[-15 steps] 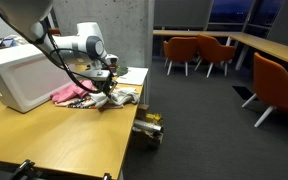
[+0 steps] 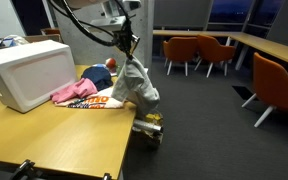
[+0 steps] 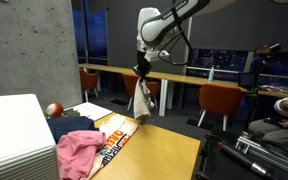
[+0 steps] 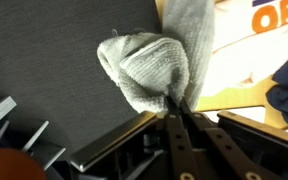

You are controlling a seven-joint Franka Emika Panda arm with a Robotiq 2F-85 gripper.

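A grey cloth (image 2: 135, 88) hangs from my gripper (image 2: 130, 56) over the table's right edge in the first exterior view. In the second exterior view the same cloth (image 3: 143, 98) dangles below the gripper (image 3: 142, 73). The wrist view has the fingers shut on the grey cloth (image 4: 149, 68), which bunches and spreads below them. On the table lie a pink cloth (image 2: 75, 91), a white cloth with orange lettering (image 2: 100, 99) and a dark blue cloth (image 2: 97, 75). Part of the lettered cloth is hidden behind the hanging one in the first exterior view.
A white box (image 2: 31, 73) stands left of the cloths. Behind them sits a red round object (image 3: 55, 109). The front of the wooden table (image 2: 69, 141) is clear. Open floor and orange chairs (image 2: 276, 83) lie beyond its right edge.
The gripper has moved right and upward. The grey cloth, earlier lying on the table, has been lifted and now hangs down.
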